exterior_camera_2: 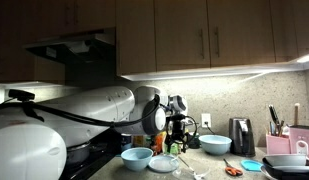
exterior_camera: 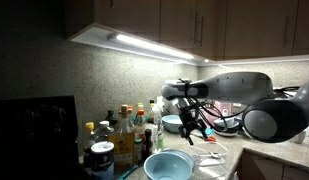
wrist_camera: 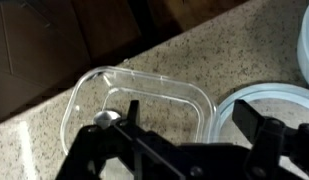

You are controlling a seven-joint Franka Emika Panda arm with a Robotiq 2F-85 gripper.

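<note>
My gripper stands open above the counter, with nothing held between its fingers. Below it in the wrist view lies a clear plastic container (wrist_camera: pixel 144 76), with a small shiny object (wrist_camera: pixel 106 118) inside. A pale round plate (wrist_camera: pixel 279 93) sits beside the container, partly hidden by one finger. In exterior view 1, the gripper (exterior_camera: pixel 199 135) hangs behind and to the right of a light-blue bowl (exterior_camera: pixel 169 165). Exterior view 2 shows that bowl (exterior_camera_2: pixel 136 160) left of the plate (exterior_camera_2: pixel 164 163), with the gripper (exterior_camera_2: pixel 181 145) above and beyond them.
Several bottles and a canister (exterior_camera: pixel 102 160) crowd the counter's left side by the wall. Toward the back stand another blue bowl (exterior_camera_2: pixel 215 145) and a dark kettle (exterior_camera_2: pixel 241 136). Stacked dishes (exterior_camera_2: pixel 286 165) occupy the right. Cabinets (exterior_camera: pixel 194 25) hang overhead.
</note>
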